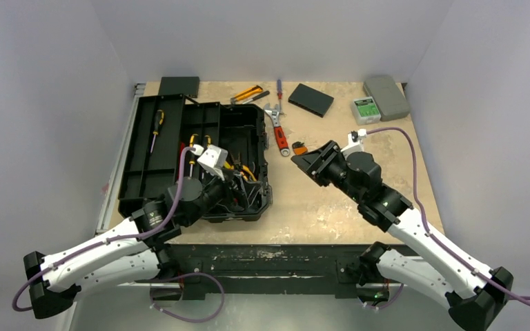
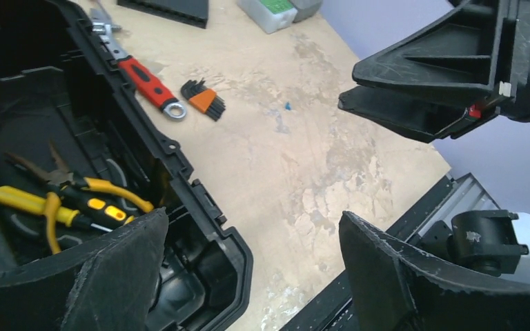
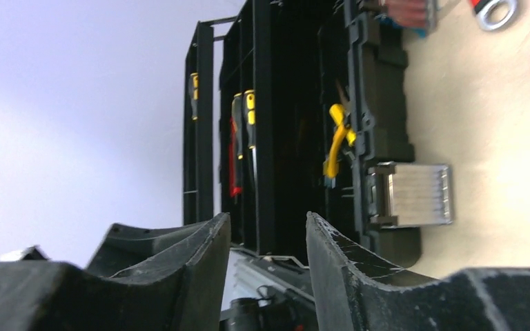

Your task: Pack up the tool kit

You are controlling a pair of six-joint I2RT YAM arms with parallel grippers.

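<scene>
The black toolbox [image 1: 262, 131] stands open at the left of the table, its trays folded out. Inside lie yellow-handled pliers [image 2: 110, 185] and a yellow-black screwdriver [image 2: 21, 200]; a further screwdriver [image 1: 157, 123] rests in the outer tray. Over the box's front part my left gripper stands open, nothing between its fingers. My right gripper has a gap between its fingers and holds nothing; it hovers right of the box, near the orange hex key set [image 2: 202, 98]. Beside that set lies the red-handled adjustable wrench [image 1: 279, 134].
Along the back lie an orange knife [image 1: 247, 92], a thin screwdriver [image 1: 279, 89] and a flat black case [image 1: 310, 100]. Back right are a clear box with green contents [image 1: 366, 109] and a grey case [image 1: 387, 96]. The table's right front is bare.
</scene>
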